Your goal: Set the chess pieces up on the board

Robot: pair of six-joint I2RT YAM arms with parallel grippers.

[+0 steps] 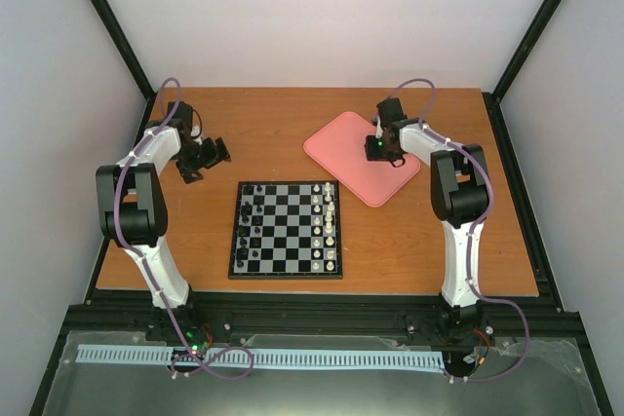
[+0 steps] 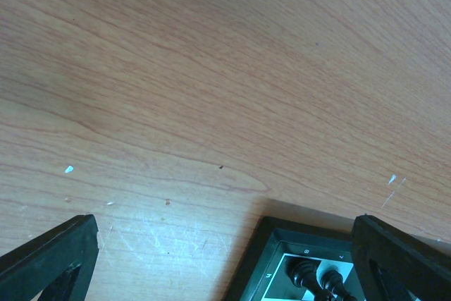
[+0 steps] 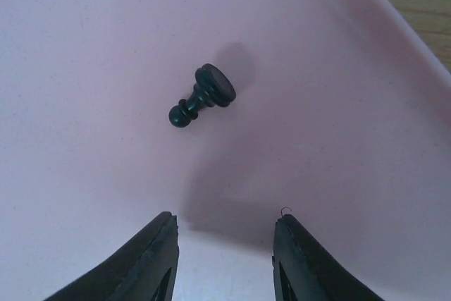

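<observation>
On the pink tray (image 1: 341,148) lies a small black pawn (image 3: 201,96), tipped on its side, clear in the right wrist view. My right gripper is open over the tray; the pawn lies a short way beyond its fingertips, untouched. The chessboard (image 1: 288,230) holds white pieces (image 1: 329,216) in columns along its right side and black pieces (image 1: 244,221) along its left. Off the board's upper left, my left gripper stands open above bare table, with a board corner and black pieces (image 2: 304,273) near its right finger.
Bare wooden table (image 1: 273,133) lies between the two arms, above the board. More free table (image 1: 409,250) is to the board's right. The tray has a raised rim (image 3: 402,29).
</observation>
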